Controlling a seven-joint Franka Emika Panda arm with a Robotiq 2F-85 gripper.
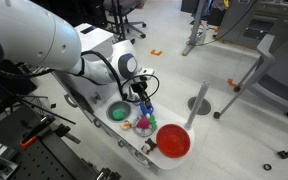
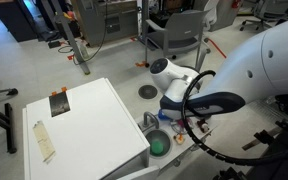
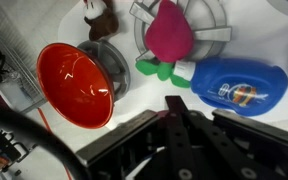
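In the wrist view my gripper is at the bottom centre, shut, with nothing showing between its fingers. Close beyond the fingertips lies a blue bottle point(image 3: 246, 86) on its side, carrying an orange label; its white neck points left. A dark pink, rounded object point(image 3: 170, 32) rests on a grey stove ring point(image 3: 213, 34). Beside it, near the bottle's neck, is a green piece point(image 3: 162, 70). In the first exterior view the gripper point(image 1: 145, 99) is close to the blue bottle point(image 1: 147, 111); whether they touch cannot be told.
A red bowl point(image 1: 173, 141) stands at the counter's front right, with a brown and white object point(image 3: 102, 20) near it. The sink point(image 1: 120, 111) holds something green. A white post point(image 1: 198, 105) rises behind the counter. A white cabinet point(image 2: 76, 130) fills the second exterior view's left.
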